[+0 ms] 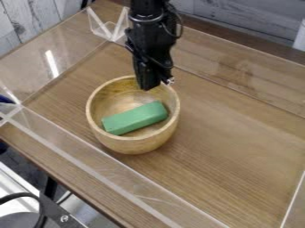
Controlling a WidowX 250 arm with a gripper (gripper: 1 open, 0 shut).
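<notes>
A green rectangular block (135, 117) lies inside a round wooden bowl (165, 134) on the wooden table. My black gripper (155, 80) hangs over the back rim of the bowl, behind and above the block, apart from it. Whether its fingers are open or shut is hard to make out.
The table (226, 151) is clear to the right of the bowl. Transparent plastic edging runs along the left and front left. A dark cable lies at the lower left, beyond the table's edge.
</notes>
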